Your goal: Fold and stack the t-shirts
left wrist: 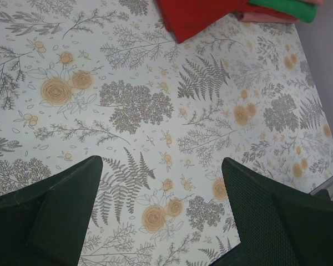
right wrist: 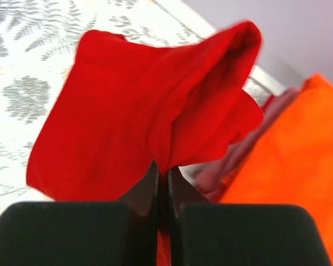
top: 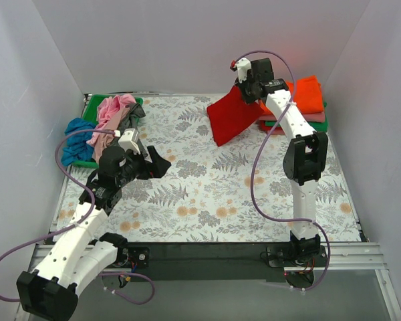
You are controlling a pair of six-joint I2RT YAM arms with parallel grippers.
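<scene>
A red t-shirt hangs from my right gripper, which is shut on it at the back of the table beside the stack; in the right wrist view its cloth is pinched between the dark fingers. Folded shirts, orange on top with pink and green below, lie at the back right. My left gripper stands open over the left part of the table, only patterned surface between its fingers in the left wrist view.
A green basket with loose blue, pink and grey clothes sits at the back left. The middle and front of the floral table are clear; walls border the sides.
</scene>
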